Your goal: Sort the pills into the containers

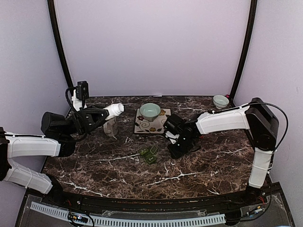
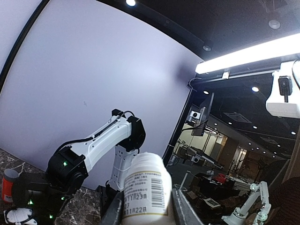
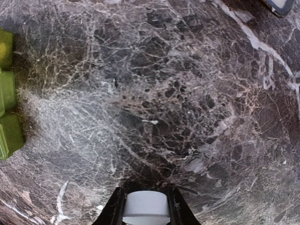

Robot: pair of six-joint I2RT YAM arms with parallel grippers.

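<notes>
A labelled white pill bottle (image 2: 145, 190) is gripped by my left gripper, its fingers on both sides. In the top view this bottle (image 1: 114, 110) is held tilted, high above the left part of the table. My right gripper (image 1: 175, 155) is low over the table, right of the green pill box (image 1: 149, 154). Between its fingers in the right wrist view is a smooth white round piece (image 3: 146, 206) that looks like a cap; its lower part is cut off. Part of the green box (image 3: 8, 96) shows at the left edge there.
A pale green bowl (image 1: 150, 110) stands on a patterned tray (image 1: 140, 127) at the back. Another pale bowl (image 1: 220, 100) is at the back right. A clear container (image 1: 111, 127) stands beneath the left gripper. In the left wrist view, a red container (image 2: 8, 186) stands behind the right arm. The front of the table is clear.
</notes>
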